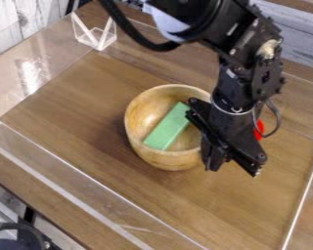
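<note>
A round wooden bowl (144,104) holds a green block (167,127) near the middle of the table (81,137). My black gripper (227,164) is low at the bowl's right side, over its rim; whether anything is between its fingers is hidden. A red object (258,129) shows only partly behind the gripper.
A clear plastic holder (97,27) stands at the back left. Bare table lies left of and in front of the bowl. The table's edges show at the lower left and right.
</note>
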